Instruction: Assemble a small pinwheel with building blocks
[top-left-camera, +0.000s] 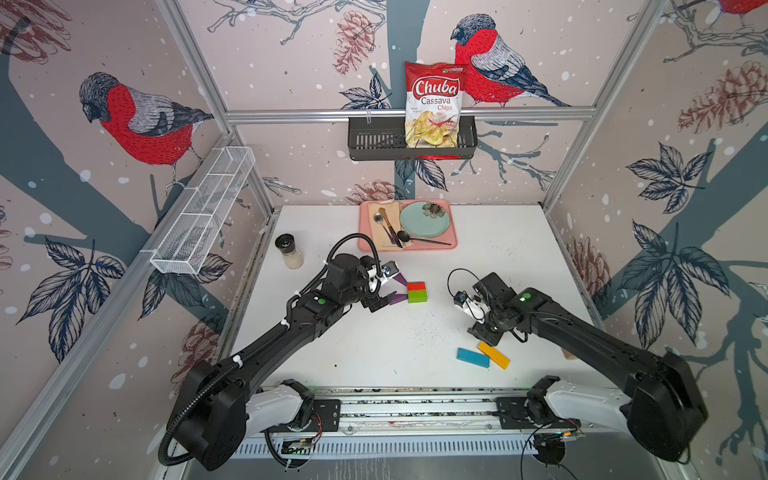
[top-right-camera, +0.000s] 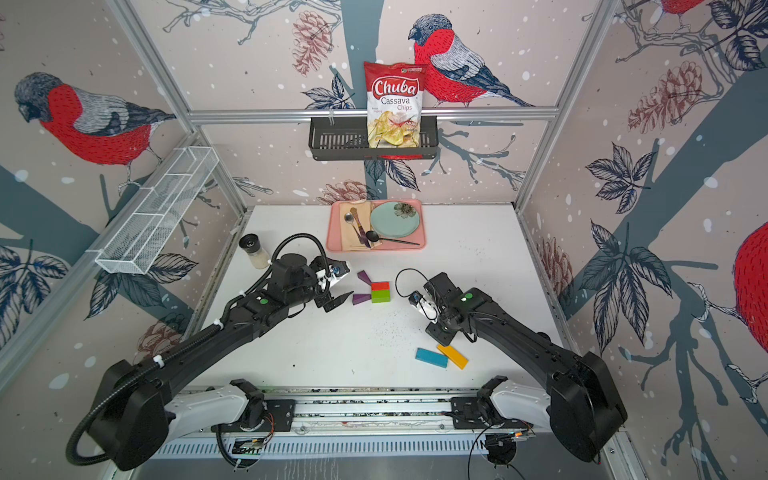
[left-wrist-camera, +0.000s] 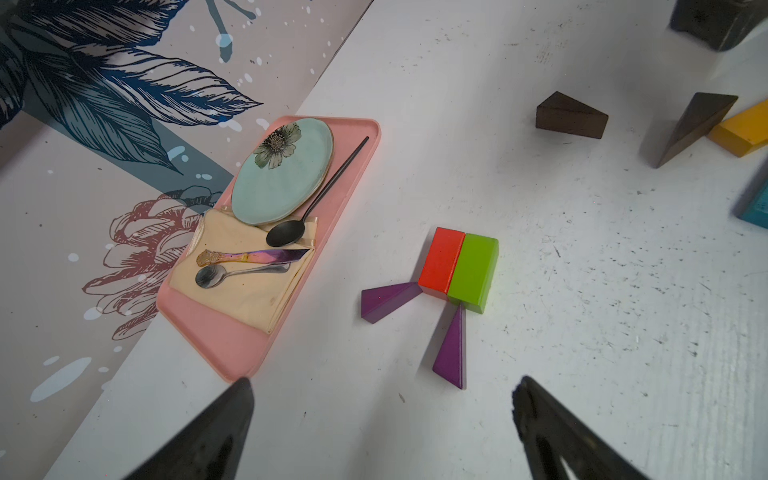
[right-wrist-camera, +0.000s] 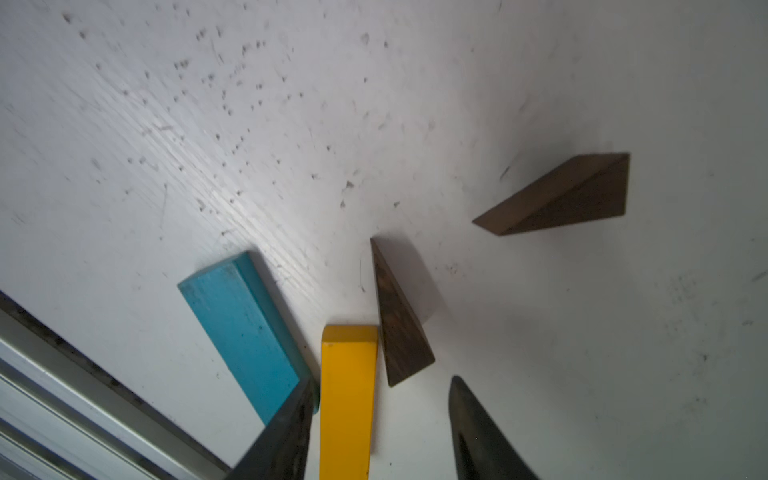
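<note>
A red block (left-wrist-camera: 439, 260) and a green block (left-wrist-camera: 473, 270) sit side by side mid-table, with two purple wedges (left-wrist-camera: 449, 348) at their left. My left gripper is open above them, nothing between its fingers. My right gripper is part open over an orange block (right-wrist-camera: 348, 384), a blue block (right-wrist-camera: 244, 328) and two dark brown wedges (right-wrist-camera: 400, 324), one touching or nearly touching the orange block, the other (right-wrist-camera: 560, 196) apart from it. Nothing is held in it.
A pink tray (top-left-camera: 366, 232) with plate and cutlery stands at the back. A jar (top-left-camera: 289, 254) is at the back left. The back right of the table is clear.
</note>
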